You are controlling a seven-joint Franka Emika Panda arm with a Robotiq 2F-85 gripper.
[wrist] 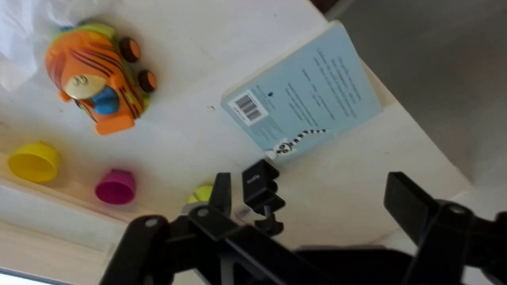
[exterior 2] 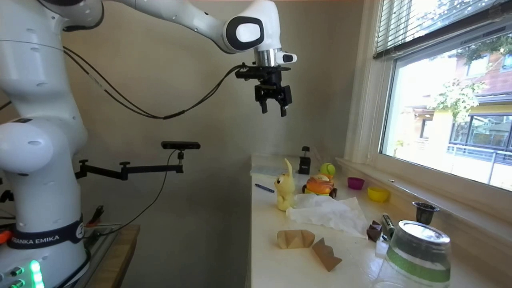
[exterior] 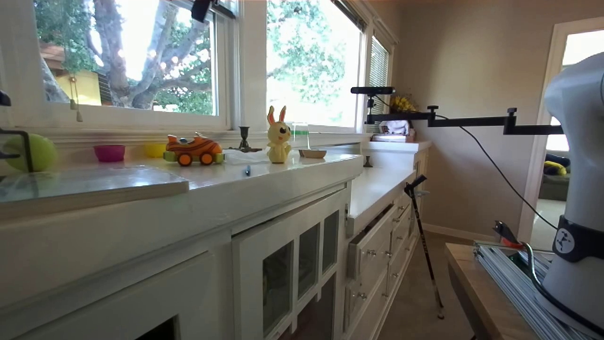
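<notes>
High above the counter hangs my gripper point(exterior 2: 274, 111), open, its two fingers well apart with nothing between them. In the wrist view the gripper is spread wide over the counter. Below it lie a pale blue board book point(wrist: 304, 92) with a barcode and a black clamp-like object point(wrist: 259, 184). An orange toy car point(wrist: 97, 78), a yellow cup point(wrist: 34, 162) and a magenta cup point(wrist: 115, 187) are to the left in that view. A yellow rabbit figure point(exterior 2: 285, 187) stands upright on the counter, apart from the gripper.
A white cloth point(exterior 2: 326, 213), folded brown paper pieces point(exterior 2: 296, 239), a dark blue crayon point(exterior 2: 264, 187), a dark metal cup point(exterior 2: 425, 212) and an upturned glass point(exterior 2: 417, 259) crowd the counter by the window. A green ball point(exterior: 35, 153) sits near the back. Air around the gripper is free.
</notes>
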